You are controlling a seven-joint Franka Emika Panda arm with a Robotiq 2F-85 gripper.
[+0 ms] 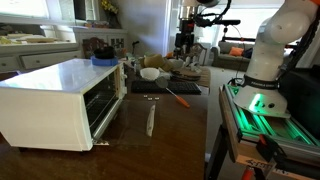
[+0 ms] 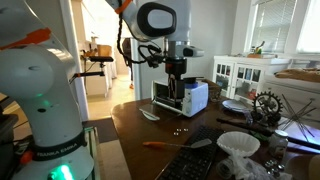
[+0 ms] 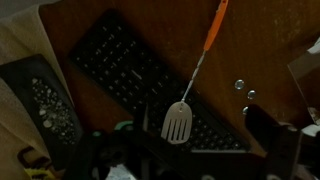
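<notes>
My gripper [image 1: 183, 48] hangs in the air above the far part of the table, pointing down. In the wrist view its dark fingers [image 3: 270, 135] stand wide apart at the lower edge, with nothing held. Below them lies a slotted metal spatula [image 3: 178, 123] with an orange handle [image 3: 218, 25]. The spatula's head rests over a black keyboard [image 3: 118, 62], while the handle reaches past it onto the dark table. Seen from the second exterior view, the orange handle [image 2: 158, 144] points left, away from the keyboard [image 2: 192, 158].
A white toaster oven [image 1: 62, 98] fills the near left of the table, a pale flat utensil [image 1: 150, 121] beside it. Behind the keyboard stands a white bowl [image 1: 150, 74]. A dark speckled tray [image 3: 45, 108] lies left in the wrist view. The front middle of the table is bare.
</notes>
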